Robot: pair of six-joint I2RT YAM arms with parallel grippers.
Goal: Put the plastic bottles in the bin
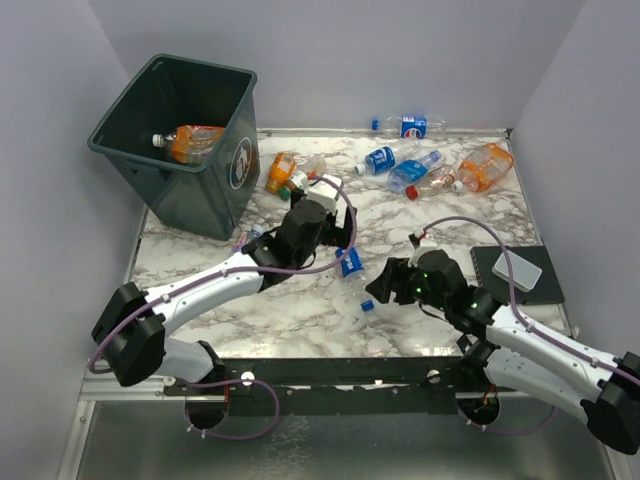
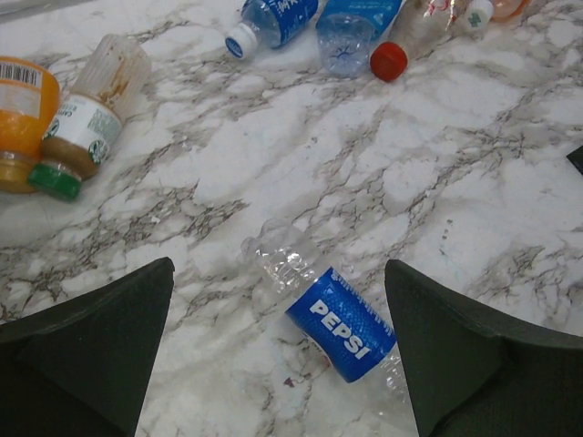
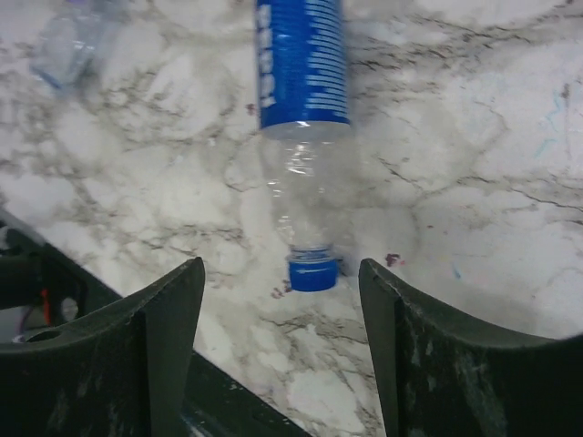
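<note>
A Pepsi bottle with a blue cap (image 1: 353,268) lies on the marble table between the grippers; its label (image 2: 339,323) and cap (image 3: 311,271) show in the wrist views. My left gripper (image 1: 333,228) hangs above its far end, open with nothing between its fingers. My right gripper (image 1: 392,282) is at the cap end, its fingers apart and empty around the cap's position in the right wrist view. The dark green bin (image 1: 175,150) at the back left holds an orange-labelled bottle (image 1: 190,143).
Several bottles (image 1: 420,170) lie at the back right, two more (image 1: 295,175) beside the bin. A black pad with a white box (image 1: 517,270) is at the right. The middle of the table is mostly clear.
</note>
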